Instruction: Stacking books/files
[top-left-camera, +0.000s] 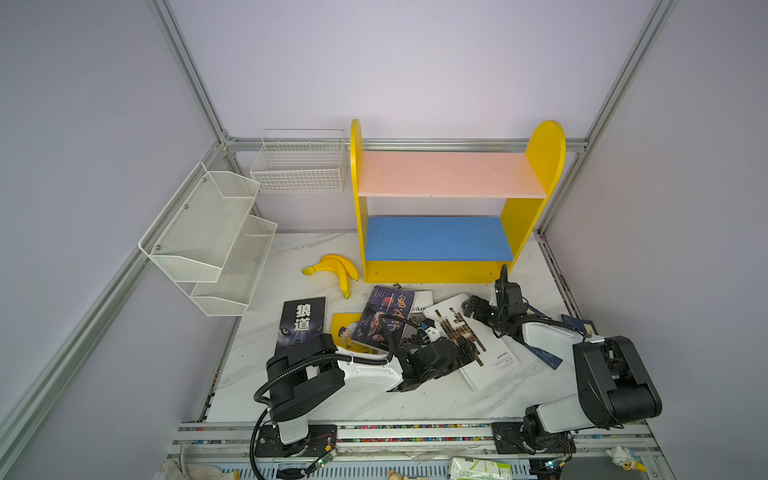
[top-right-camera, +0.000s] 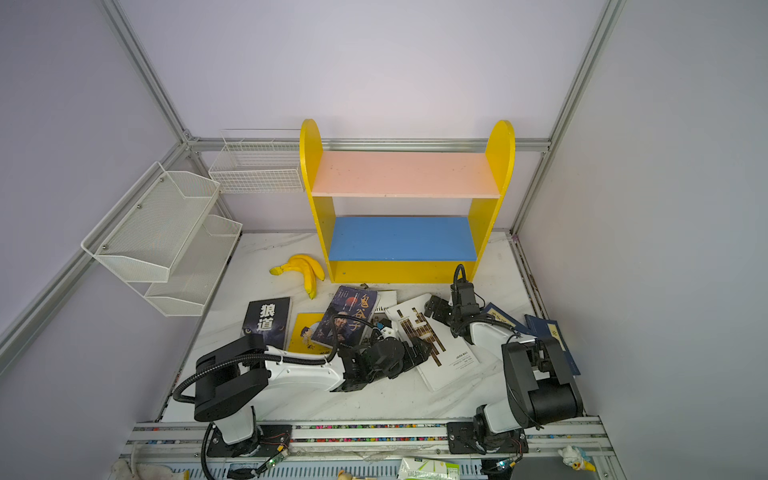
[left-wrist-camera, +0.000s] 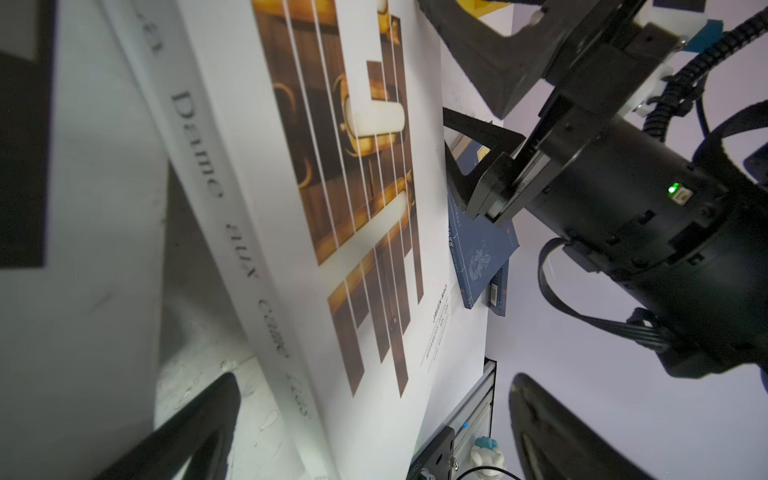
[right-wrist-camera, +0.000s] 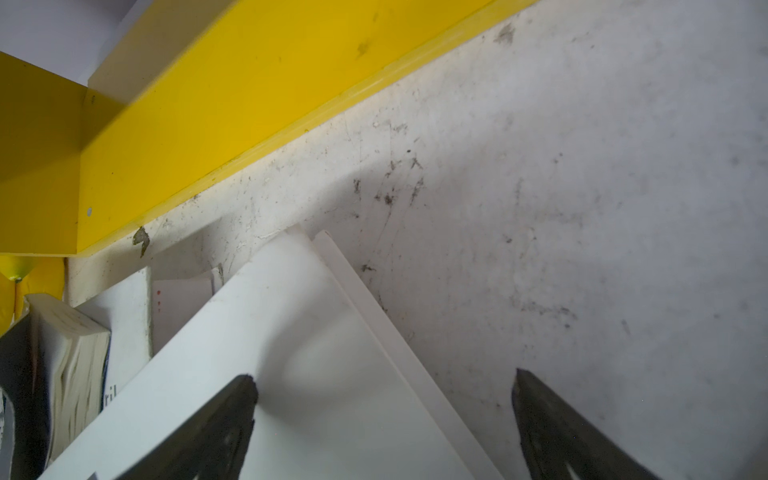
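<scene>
A white book (top-left-camera: 488, 360) with brown pictures lies in front of the yellow shelf (top-left-camera: 436, 270). My open left gripper (top-left-camera: 464, 352) is low at its left edge; the left wrist view (left-wrist-camera: 376, 424) shows its spine between the spread fingers, apparently not gripped. My open right gripper (top-left-camera: 472, 308) is over the book's far corner, which shows below its spread fingers in the right wrist view (right-wrist-camera: 320, 336). Nearby lie a purple book (top-left-camera: 384, 308), a yellow book (top-left-camera: 344, 328), a dark book (top-left-camera: 301, 316) and blue books (top-right-camera: 552, 336). The shelf's pink and blue boards are empty.
Bananas (top-left-camera: 340, 272) lie left of the shelf. White mesh racks (top-left-camera: 208, 232) hang on the left side and a wire basket (top-left-camera: 297, 168) at the back. Some bare table shows at the front.
</scene>
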